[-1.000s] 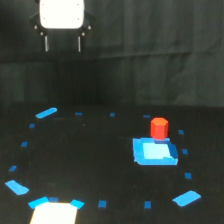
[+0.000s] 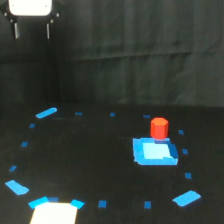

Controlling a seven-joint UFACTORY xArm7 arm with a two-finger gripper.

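My gripper [image 2: 32, 32] hangs high in the upper left corner of the camera view. Its two fingers are spread well apart, with nothing visible between them. Far to its right and lower down, a red block [image 2: 159, 128] with an angular outline stands at the back edge of a blue square piece [image 2: 139, 152], which has a white patch [image 2: 156, 151] in its middle. Whether the block rests on the blue piece or just behind it, I cannot tell.
Blue tape strips [image 2: 186, 198] and small blue squares [image 2: 102, 204] mark out the dark table [image 2: 90, 155]. A white shape [image 2: 53, 214] is cut off by the bottom edge. The table's middle is bare, and a dark curtain [image 2: 140, 50] hangs behind.
My gripper has moved left and a little up in the picture. The red block and the blue piece have not moved.
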